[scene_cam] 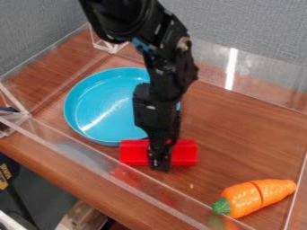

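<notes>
My black gripper (161, 154) is down over a red block (135, 153), which lies flat just in front of a light blue plate (92, 103). The block shows on both sides of the fingers; whether they are shut on it I cannot tell. A toy carrot (252, 196) with a green top lies at the lower right, apart from the block.
Clear plastic walls border the wooden table (228, 135) at the back, left, front and right. The middle right of the table is free. Dark objects sit outside at the left edge.
</notes>
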